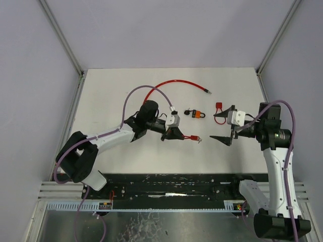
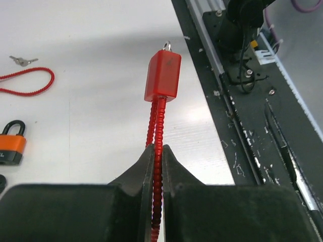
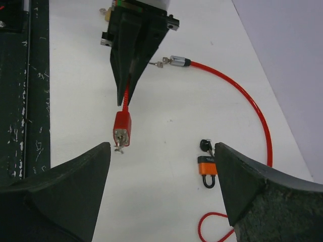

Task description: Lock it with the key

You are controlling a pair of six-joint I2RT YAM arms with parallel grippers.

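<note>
A red lock [image 2: 162, 73] on a doubled red cord stands out from my left gripper [image 1: 180, 135], which is shut on the cord. In the right wrist view, a key shows at the red lock's [image 3: 122, 126] end, below my left gripper's fingertips. My right gripper [image 1: 222, 126] is open, to the right of the lock and apart from it, with nothing between its fingers.
An orange padlock [image 1: 197, 114] lies behind the grippers, with another red looped cord lock [image 1: 219, 106] to its right. A long red cable [image 1: 179, 80] arcs across the back. The front middle of the white board [image 1: 131, 161] is clear.
</note>
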